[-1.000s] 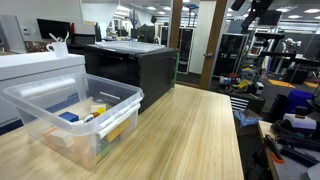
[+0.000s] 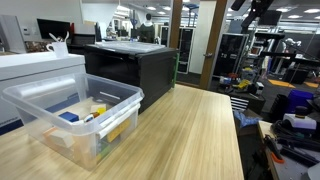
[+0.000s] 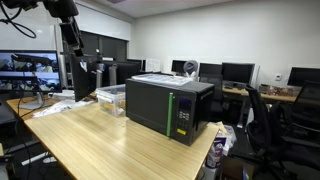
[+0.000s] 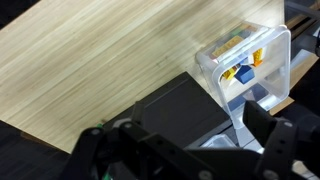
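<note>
A clear plastic bin [image 2: 118, 122] stands on the wooden table and holds a few small items, among them a blue piece [image 4: 244, 74] and some yellow and orange packets. Beside it is a black microwave [image 3: 150, 104] with a green strip on its front and its door shut. High above the table, at the upper left of exterior view 2, hangs my gripper [image 3: 76, 48], touching nothing. The wrist view shows the gripper with its two dark fingers wide apart. The microwave's top, the table and the clear bin appear below the gap.
The wooden table [image 2: 180, 133] is bare in front of the bin and microwave. A white mug [image 2: 57, 46] with utensils stands behind the bin. Office chairs [image 3: 268, 123] and monitors surround the table.
</note>
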